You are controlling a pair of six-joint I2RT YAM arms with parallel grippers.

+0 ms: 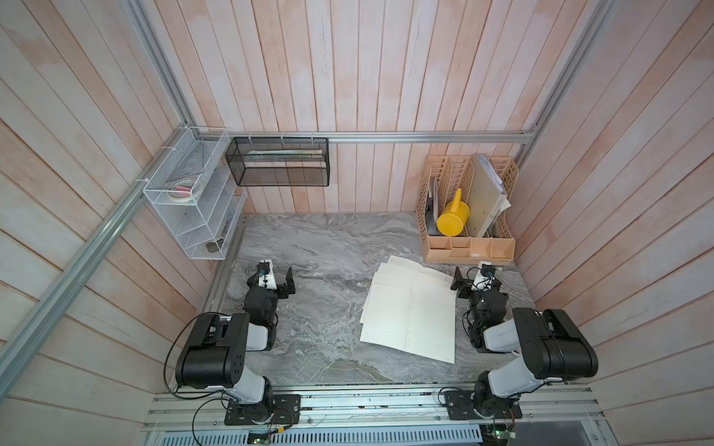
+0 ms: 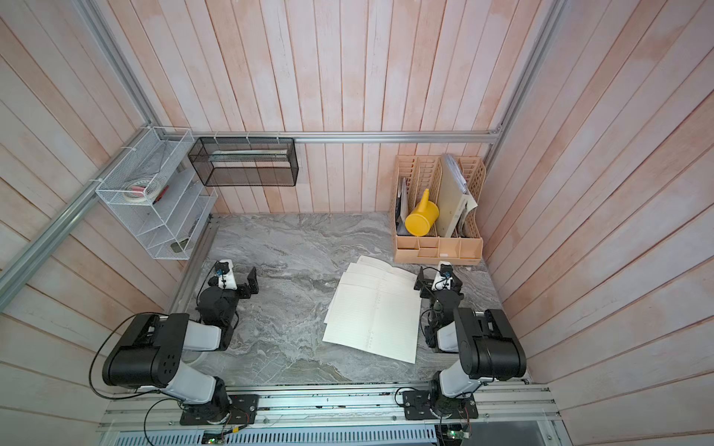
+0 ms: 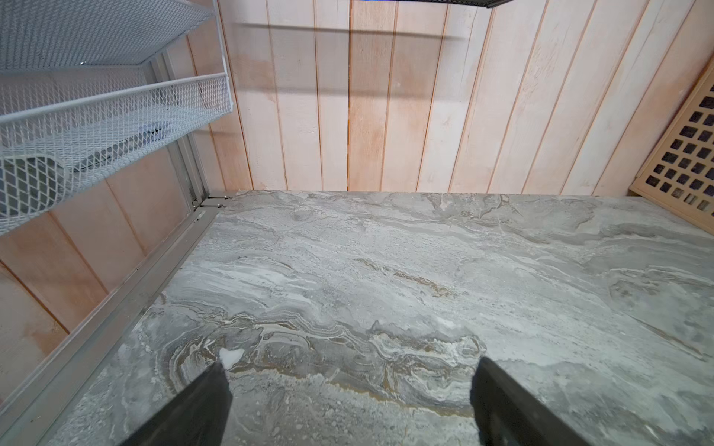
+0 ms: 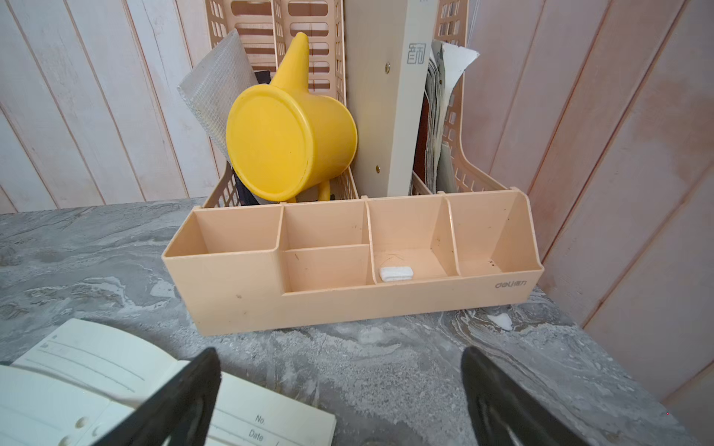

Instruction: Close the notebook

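Note:
An open notebook (image 1: 410,308) with cream pages lies flat on the grey marbled table, right of the middle, its pages spread and slightly fanned at the left and far edges. In the right wrist view, part of the notebook (image 4: 245,409) shows at the lower left, behind one finger. My right gripper (image 1: 462,278) stands open just beyond the notebook's right edge, with nothing between its fingers. Far to the left, my left gripper (image 1: 281,279) is open over bare table. Blurred fingertips (image 3: 200,401), marble, the plank wall and a white wire shelf show in the left wrist view.
Behind the notebook stands a peach desk organizer (image 4: 357,304) holding a yellow watering can (image 4: 290,141) and files. A white wire shelf (image 1: 195,194) hangs at the left, and a black mesh basket (image 1: 278,177) on the back wall. The table's middle and left are clear.

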